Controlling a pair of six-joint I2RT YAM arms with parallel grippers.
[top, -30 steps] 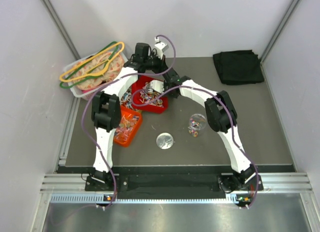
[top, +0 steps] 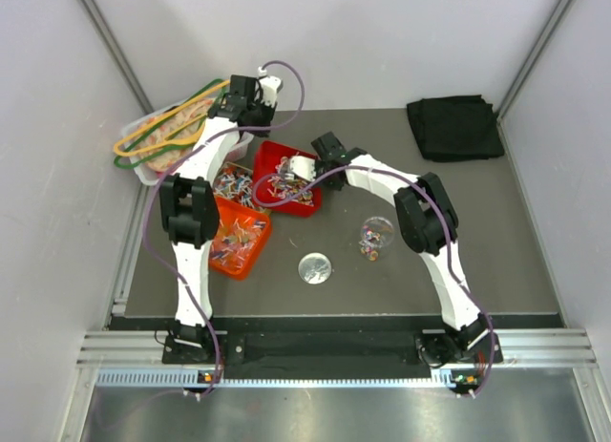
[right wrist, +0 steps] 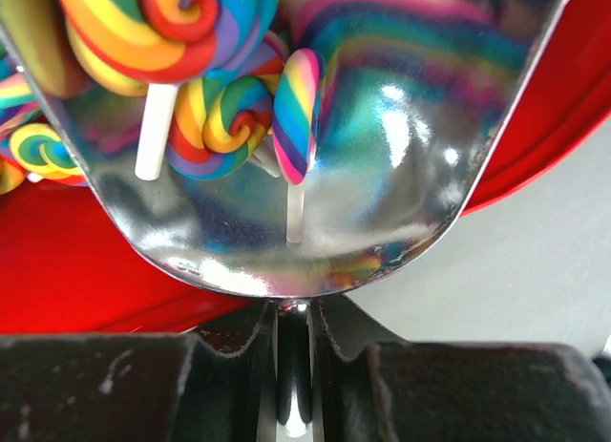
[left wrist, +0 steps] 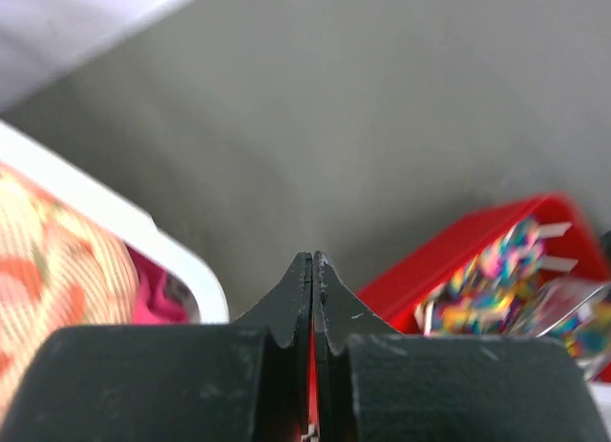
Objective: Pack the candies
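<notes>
My right gripper is shut on the handle of a shiny metal scoop (right wrist: 382, 213). Swirled rainbow lollipops (right wrist: 224, 122) with white sticks lie in the scoop's bowl, over the red bin (top: 272, 157) of candies. Nothing shows between the fingers of my left gripper, which is shut and hangs behind the red bin, near the white-rimmed basket (left wrist: 143, 234). A clear round jar (top: 379, 228) with some candies in it is on the table right of the bin. In front lies a round silver lid (top: 315, 268).
An orange bin (top: 250, 261) of wrapped candies stands front left of the red one. Green and yellow hangers (top: 181, 134) rest on the basket. A folded black cloth (top: 455, 128) lies back right; the table's right side is clear.
My left arm has swung left, away from above the red bin and toward the basket. The right arm with the scoop has stayed almost still at the bin.
</notes>
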